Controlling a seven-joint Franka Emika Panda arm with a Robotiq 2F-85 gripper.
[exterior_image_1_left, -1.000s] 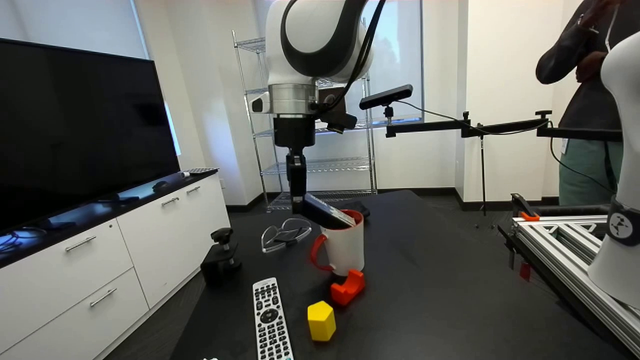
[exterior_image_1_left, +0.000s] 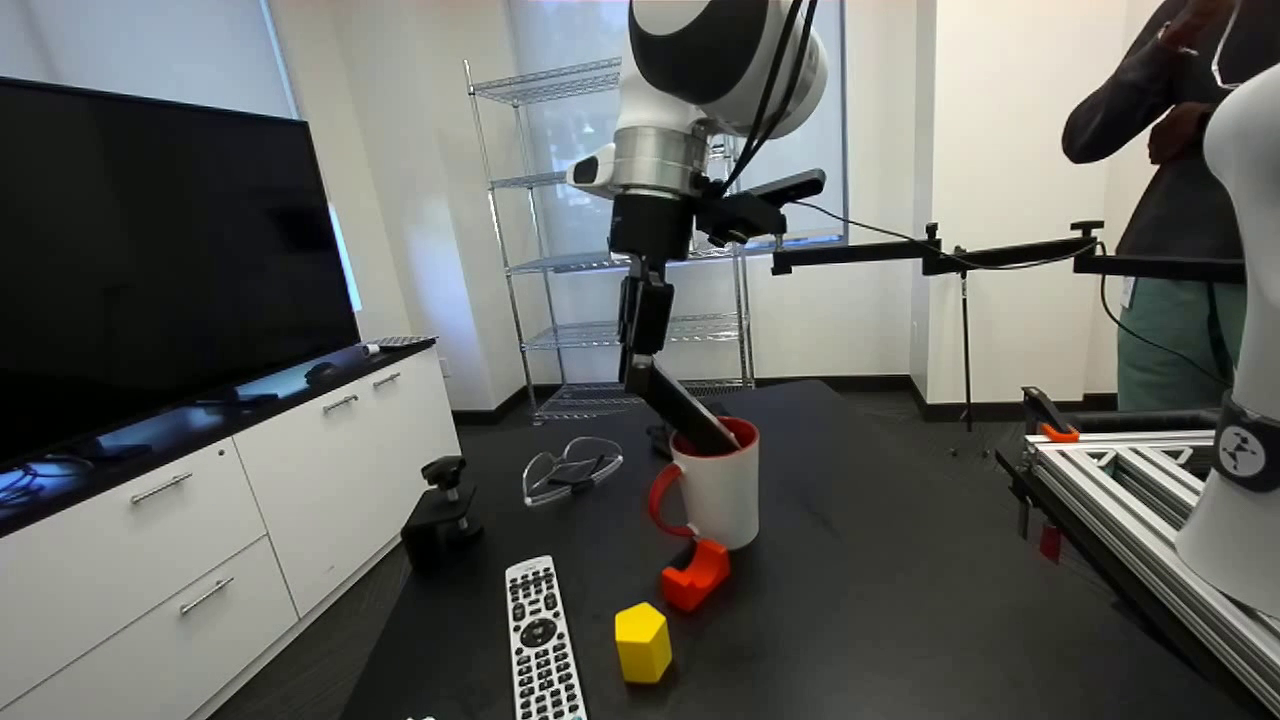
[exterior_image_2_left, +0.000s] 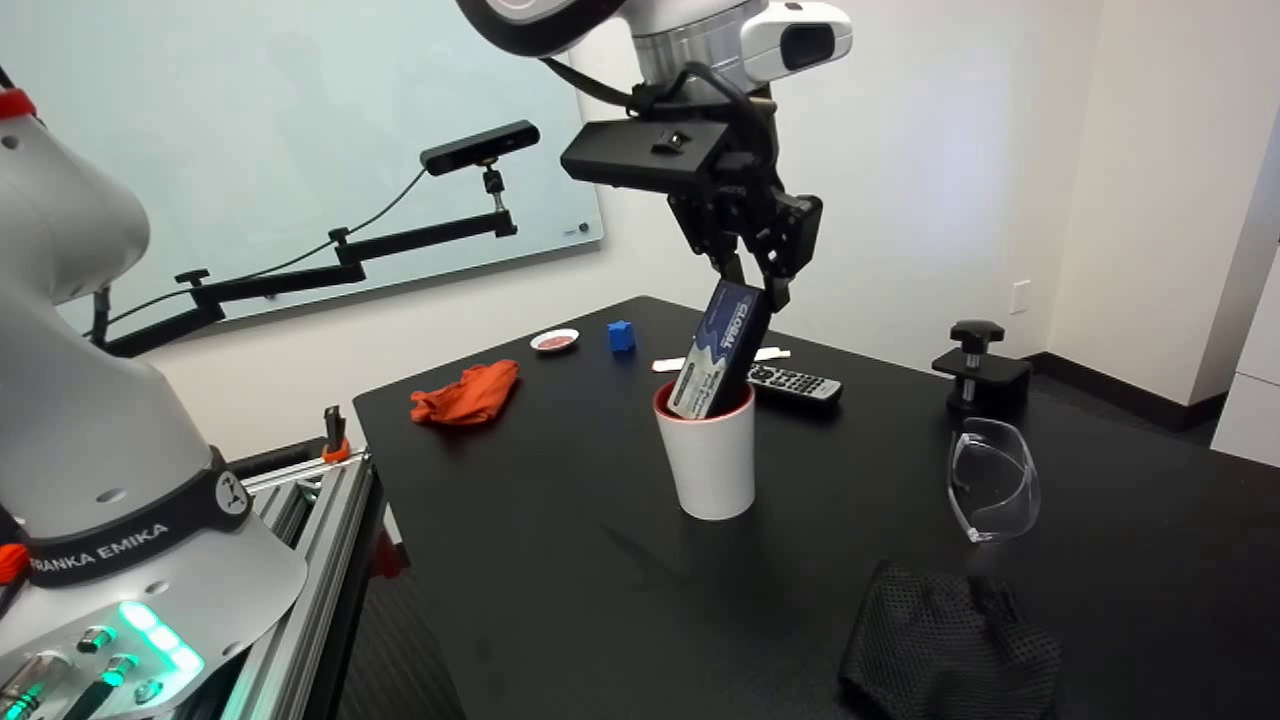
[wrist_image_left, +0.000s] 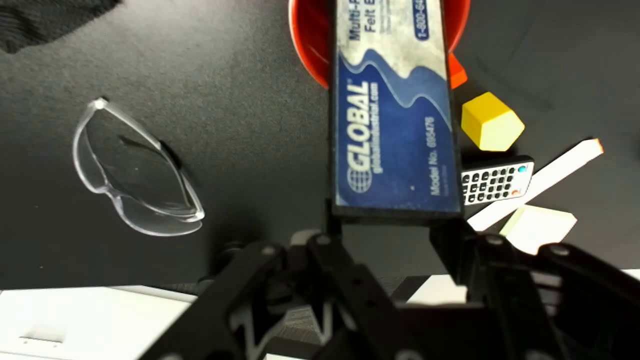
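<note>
A whiteboard eraser with a blue and white GLOBAL label (wrist_image_left: 393, 138) stands tilted, its lower end inside the white mug (exterior_image_2_left: 710, 466). The mug is upright on the black table, with a red inside and a red handle (exterior_image_1_left: 663, 498). My gripper (exterior_image_2_left: 758, 278) is shut on the upper end of the eraser, just above the mug's rim. In the wrist view, both fingers show at the eraser's near end. The eraser's lower tip is hidden in the mug.
Near the mug lie an orange piece (exterior_image_1_left: 696, 576), a yellow block (exterior_image_1_left: 643, 644) and a remote (exterior_image_1_left: 543, 642). Clear glasses (exterior_image_2_left: 993, 480), a black mesh cloth (exterior_image_2_left: 948, 642) and a black clamp (exterior_image_2_left: 984, 366) lie to the other side. An orange cloth (exterior_image_2_left: 468, 394) is near the far edge.
The mug has shifted to the right in exterior view 1. My gripper has moved right and up with the eraser, which now leans more steeply in the mug.
</note>
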